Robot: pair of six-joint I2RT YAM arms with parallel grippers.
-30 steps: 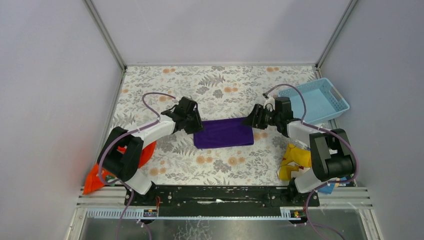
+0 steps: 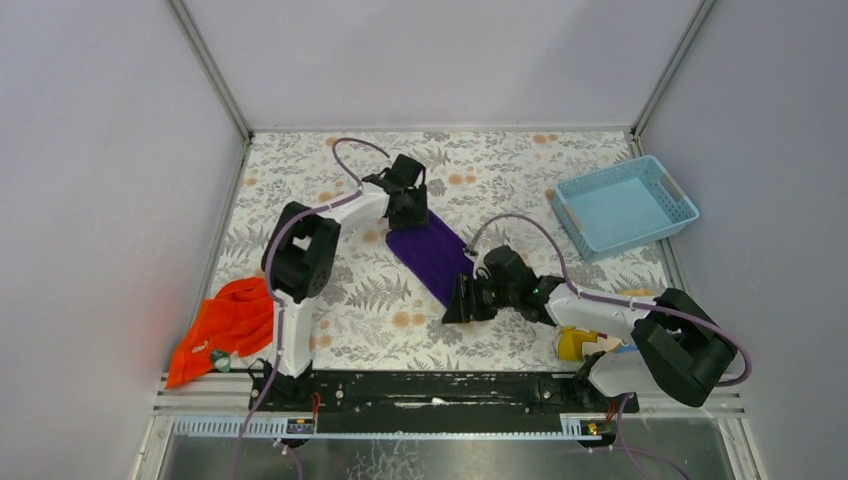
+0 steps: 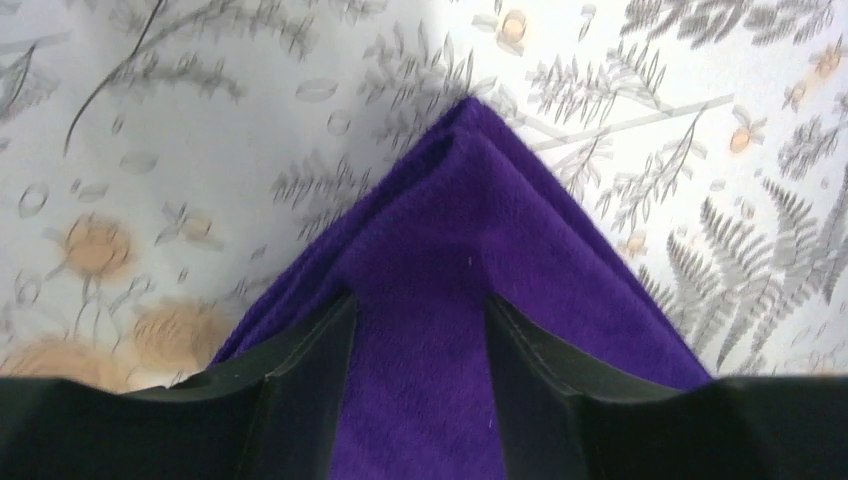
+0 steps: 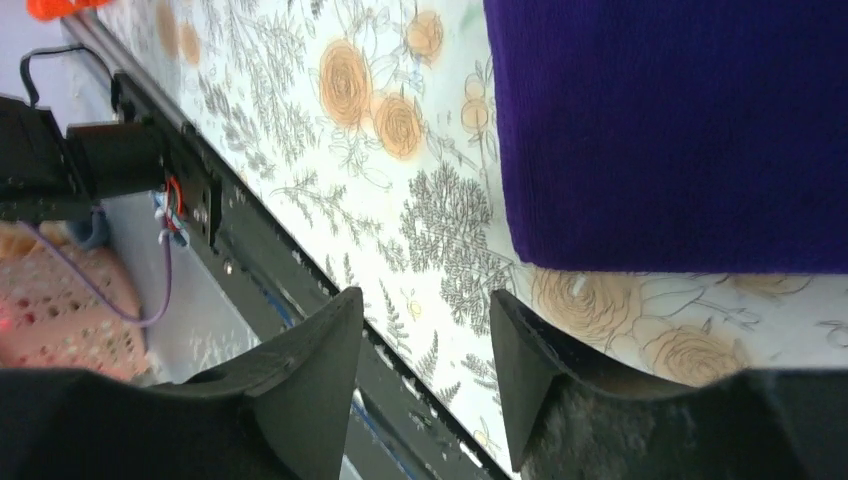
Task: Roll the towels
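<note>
The purple towel (image 2: pixel 425 260) lies folded flat and diagonal on the floral mat, from upper middle toward the front. My left gripper (image 2: pixel 410 215) is over its upper end; in the left wrist view its open fingers (image 3: pixel 315 370) are over the towel's corner (image 3: pixel 460 170). My right gripper (image 2: pixel 462 300) is at the lower end; in the right wrist view it is open, nothing between its fingers, beside the towel (image 4: pixel 660 130).
A blue basket (image 2: pixel 625 205) stands at the back right. Orange cloths (image 2: pixel 225 325) lie front left, yellow ones (image 2: pixel 580 340) front right. The back left of the mat is clear.
The towel has turned from horizontal to diagonal.
</note>
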